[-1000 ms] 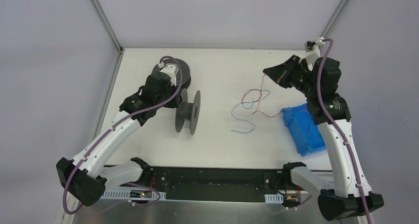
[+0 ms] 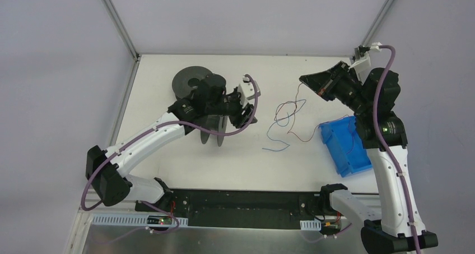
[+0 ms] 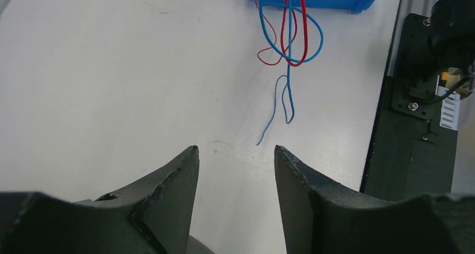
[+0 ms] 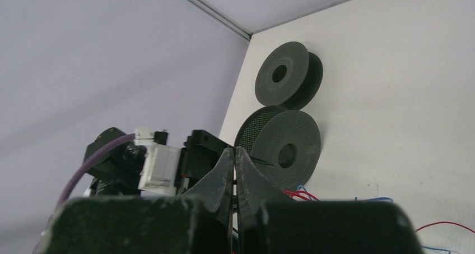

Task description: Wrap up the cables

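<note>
A loose tangle of red cable [image 2: 295, 105] and blue cable [image 2: 275, 140] hangs and lies right of centre. From the fingertips of my right gripper [image 2: 301, 79] the red strand runs down into the tangle; that gripper is shut on it, above the table. My left gripper is open and empty. The top view places it just left of the cables, over the right side of an upright grey spool [image 4: 297, 130]. Ahead of its fingers, the left wrist view shows the blue cable's free end [image 3: 259, 143] and hanging loops.
Behind the upright spool, a second dark spool [image 2: 185, 84] stands, partly covered by my left arm. A blue box [image 2: 343, 167] sits at the right, with a red strand reaching into it. White table [image 2: 246, 170] is bare in front and at the back centre.
My left gripper has swung right, from beside the spools towards the cables. The right gripper has shifted slightly right, and the cable loops have changed shape a little.
</note>
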